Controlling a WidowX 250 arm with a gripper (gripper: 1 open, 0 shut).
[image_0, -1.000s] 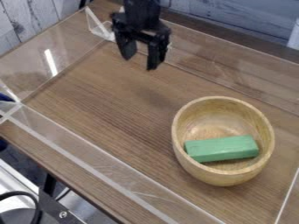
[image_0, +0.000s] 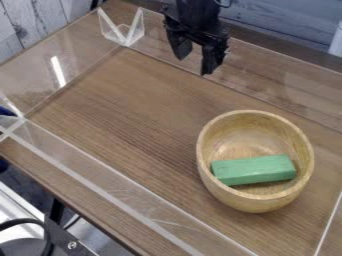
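The black gripper (image_0: 198, 55) hangs at the top centre of the camera view, above the wooden table (image_0: 114, 120), its fingers apart with nothing seen between them. A round light wooden bowl (image_0: 211, 140) sits at the lower right, holding a green rectangular block (image_0: 254, 169). The gripper is well behind the bowl, apart from it.
A clear plastic piece (image_0: 123, 28) stands at the top left, beside the gripper. Transparent strips run along the table's edges, with cables at the lower left. The middle and left of the table are clear.
The gripper has shifted right, after coming slightly forward and back. The bowl and green block have not moved.
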